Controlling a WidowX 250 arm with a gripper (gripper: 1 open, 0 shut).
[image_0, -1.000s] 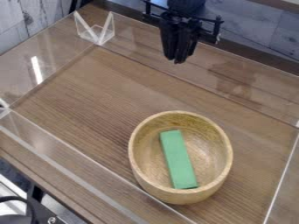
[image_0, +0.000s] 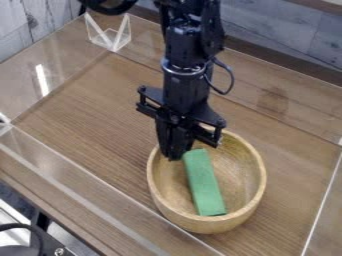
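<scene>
The black gripper (image_0: 171, 140) reaches down from the top of the camera view to the upper-left rim of a round tan bowl (image_0: 235, 216). A green rectangular block (image_0: 206, 188) lies lengthwise inside the bowl, just below and right of the fingertips. The fingers are shut.
The wooden table (image_0: 80, 120) has free room to the left and right of the bowl. A white wire-like object (image_0: 110, 30) stands at the upper left. A dark back edge runs along the upper right.
The arm has come forward and down from the back of the table to the bowl's rim. The bowl and green block appear unmoved.
</scene>
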